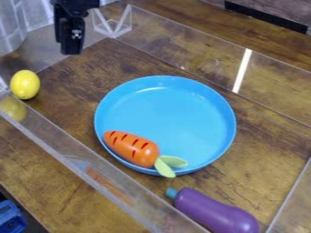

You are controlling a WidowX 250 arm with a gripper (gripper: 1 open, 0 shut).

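My black gripper (71,38) hangs at the top left, above and to the right of a yellow lemon (25,85) that lies on the wooden floor of the clear-walled enclosure. I cannot tell how far apart its fingers are; no object shows in it. A toy carrot (134,147) lies on the lower left part of a blue plate (183,100).
A purple eggplant (216,209) lies at the bottom right, below the plate. Transparent walls (109,177) cross the view around the wooden surface. The area behind the plate is clear. A blue object (7,218) is at the lower left edge.
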